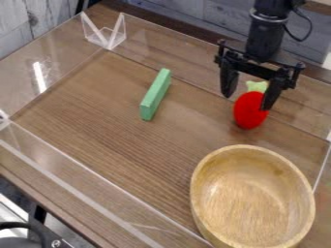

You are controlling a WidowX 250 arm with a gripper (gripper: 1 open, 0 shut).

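My gripper (258,77) is open at the upper right, its two dark fingers held above and behind a red oval object (251,112). A pale green piece (256,87) lies just behind the red object, partly hidden by the gripper. A long green block (155,94) lies at the centre left. A large wooden bowl (254,229) fills the lower right.
A clear plastic V-shaped piece (104,31) stands at the back left. The left and middle of the wooden table (77,126) are largely clear. Dark objects sit at the bottom left edge.
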